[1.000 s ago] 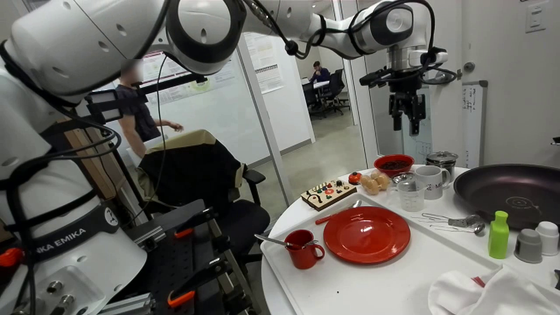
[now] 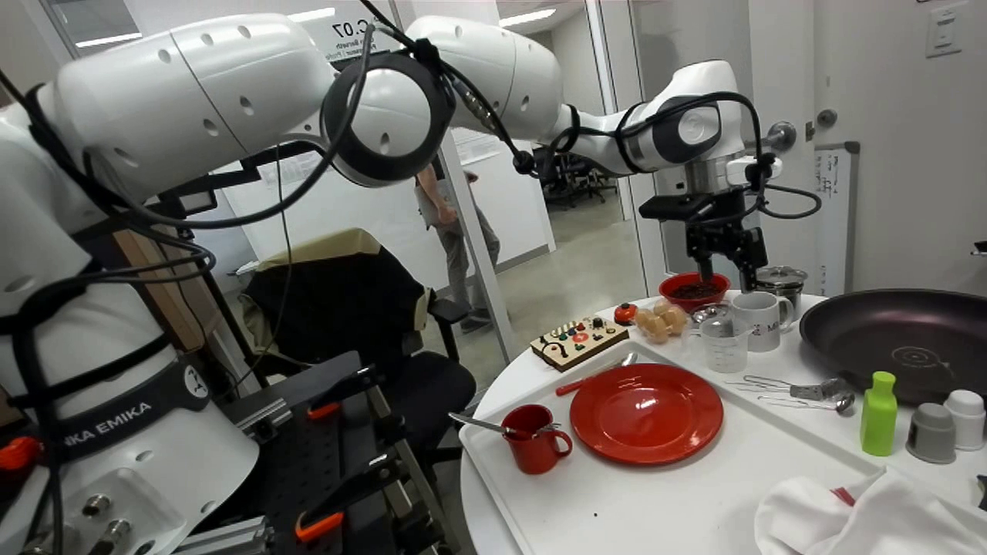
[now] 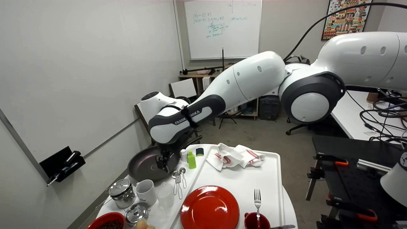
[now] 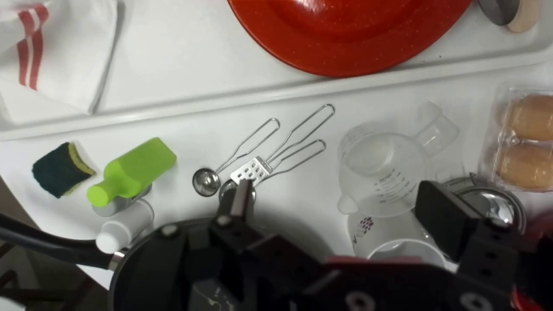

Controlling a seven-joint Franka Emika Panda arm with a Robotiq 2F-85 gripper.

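Note:
My gripper is open, its two fingers wide apart and nothing held between them. In exterior view 1, the gripper points down near the back of the table, close to the grey mug and the red bowl. From the wrist, the mug and a clear measuring cup appear below the gap between the fingers, nearer the right finger. Exterior view 2 has the gripper in front of the dark pan; its exact height over the table is hard to judge.
A steel pot stands beside the mug. Eggs in a clear box, metal utensils, a green bottle and a sponge are around. The white tray bears a red plate and a towel.
My gripper has come down toward the back of the table from higher up. The tabletop things have stayed put. Behind the glass, a person has moved to the right.

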